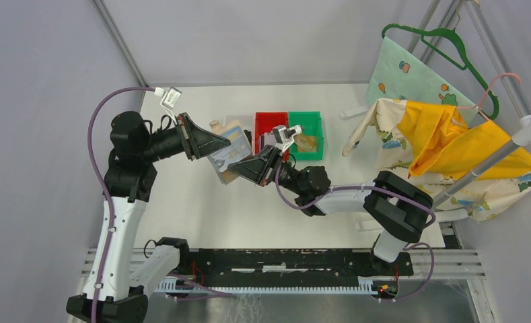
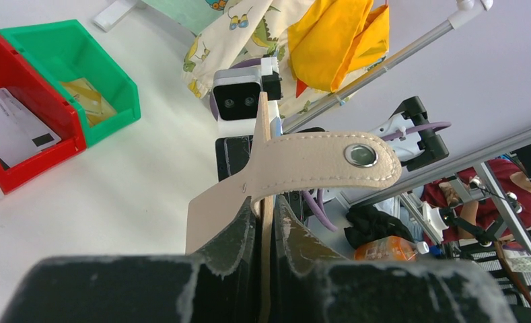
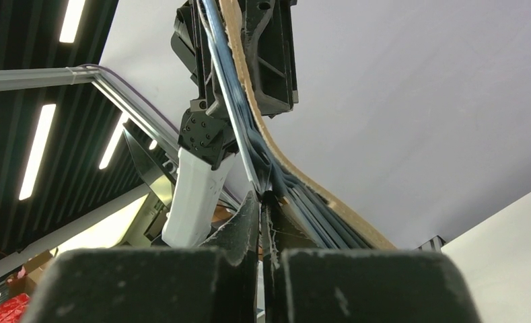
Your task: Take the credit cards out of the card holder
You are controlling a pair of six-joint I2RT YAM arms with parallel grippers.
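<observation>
The beige leather card holder (image 2: 219, 208) is up above the table, with its snap strap (image 2: 323, 160) sticking out to the right in the left wrist view. My left gripper (image 1: 225, 143) is shut on the holder's cover. Blue-tinted inner leaves (image 3: 245, 114) run alongside the cover in the right wrist view. From above, a pale blue page (image 1: 231, 149) with a printed card faces up between the two arms. My right gripper is shut, its tips touching among the leaf edges. Whether a thin leaf or card is pinched there I cannot tell.
Behind the arms stand a red bin (image 1: 271, 118) with pale cards in it and a green bin (image 1: 307, 117) holding something yellowish. A rack with cloths (image 1: 451, 141) takes up the right side. The front of the white table (image 1: 202, 215) is bare.
</observation>
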